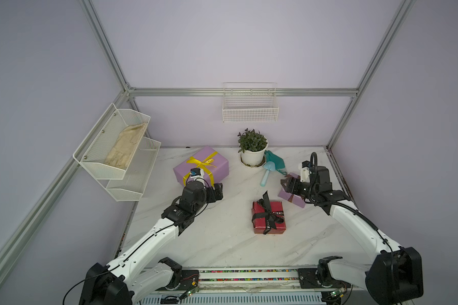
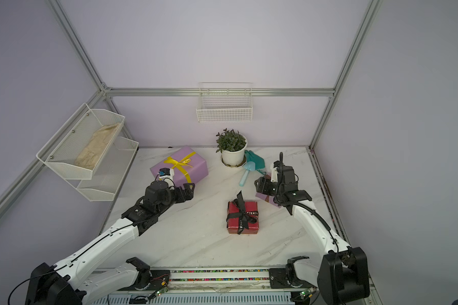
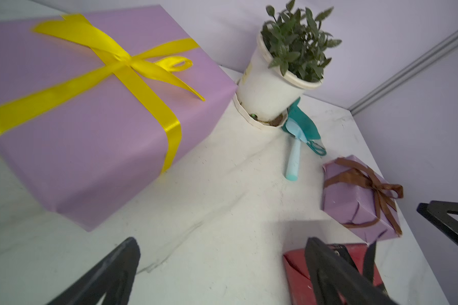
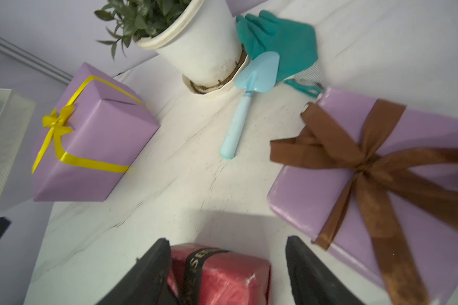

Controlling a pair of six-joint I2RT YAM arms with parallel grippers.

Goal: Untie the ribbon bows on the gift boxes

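Observation:
A large purple box with a yellow bow (image 1: 203, 162) lies back left, behind my left gripper (image 1: 214, 192), which stands open, empty, pointing rightward. A small purple box with a brown bow (image 4: 371, 213) lies at the right, beside and partly behind my right gripper (image 1: 289, 184), which is over it with its fingers apart and nothing between them. A red box with a black bow (image 1: 268, 218) sits in the middle front, its upright ribbon end standing up; in both wrist views it appears below the fingers.
A potted plant (image 1: 253, 152) stands at the back centre, with a teal glove (image 4: 280, 45) and light-blue trowel (image 4: 234, 127) beside it. White wire shelves (image 1: 101, 170) hang on the left wall. The table's front is mostly clear.

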